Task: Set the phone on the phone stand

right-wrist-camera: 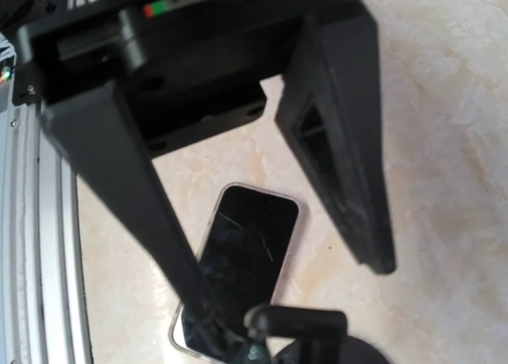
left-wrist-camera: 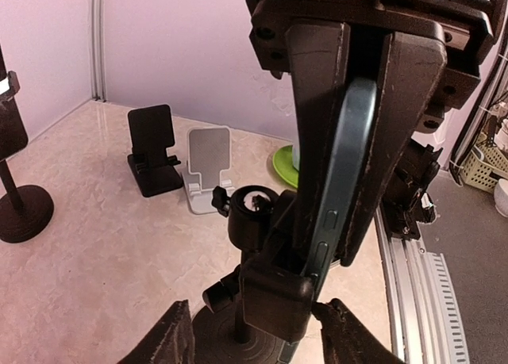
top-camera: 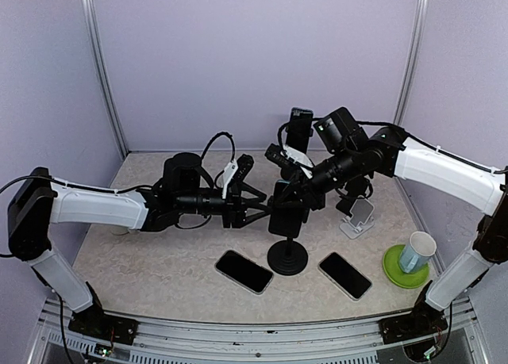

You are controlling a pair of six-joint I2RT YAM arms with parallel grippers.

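The black phone stand [top-camera: 286, 255] stands at center, its upright holder [left-wrist-camera: 278, 296] with a thin grey-edged piece [left-wrist-camera: 349, 142] at its top. My right gripper [top-camera: 290, 193] is shut on the top of the stand; in the left wrist view its fingers straddle that piece. My left gripper [top-camera: 254, 205] is part open at the stand's left side, its two fingertips low in its wrist view, either side of the holder, apparently not gripping. One phone [top-camera: 244, 271] lies flat left of the stand's base, another [top-camera: 344, 275] to its right.
A second tall black stand [top-camera: 299, 122] is behind. A small black stand [left-wrist-camera: 151, 170] and a silver one [left-wrist-camera: 209, 166] stand at the right rear. A green plate [top-camera: 394, 273] with a mug [top-camera: 417, 251] sits front right. The left of the table is clear.
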